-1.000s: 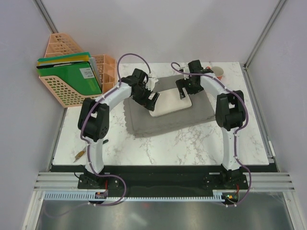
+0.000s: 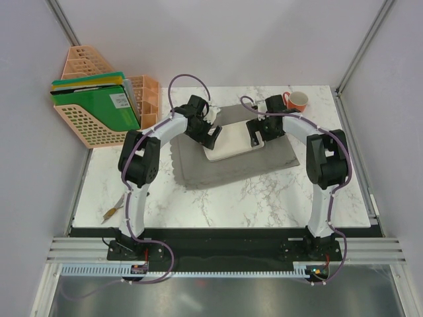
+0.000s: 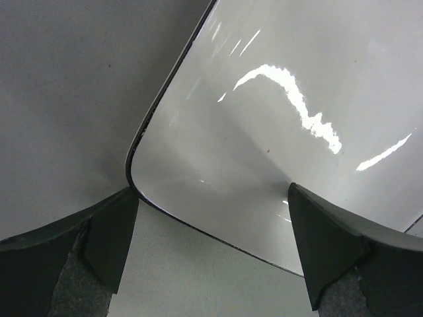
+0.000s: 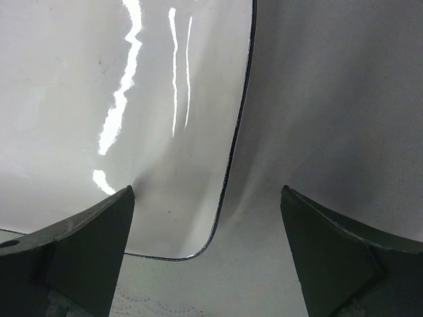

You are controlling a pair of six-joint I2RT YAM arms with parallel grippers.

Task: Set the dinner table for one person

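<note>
A white rectangular plate with a thin dark rim (image 2: 231, 140) lies askew on a grey placemat (image 2: 228, 173). My left gripper (image 2: 213, 137) is open at the plate's left end; in the left wrist view one fingertip is by the rounded corner and the other over the white surface (image 3: 218, 158). At the right end my right gripper (image 2: 256, 133) stands open as well. The right wrist view shows its left finger (image 4: 99, 244) over the plate and its right finger (image 4: 350, 254) over the mat, a corner between them. Whether any finger touches the plate is unclear.
An orange mug (image 2: 297, 101) stands at the back right, partly behind the right arm. A peach basket (image 2: 99, 129) with green folders (image 2: 99, 105) fills the back left. Cutlery with a wooden-coloured handle (image 2: 110, 213) lies at the front left. The front middle of the table is clear.
My left arm has swung slightly to the right at the plate's left end. The right gripper has come forward and right, lower along the plate's right end. The plate has not visibly moved.
</note>
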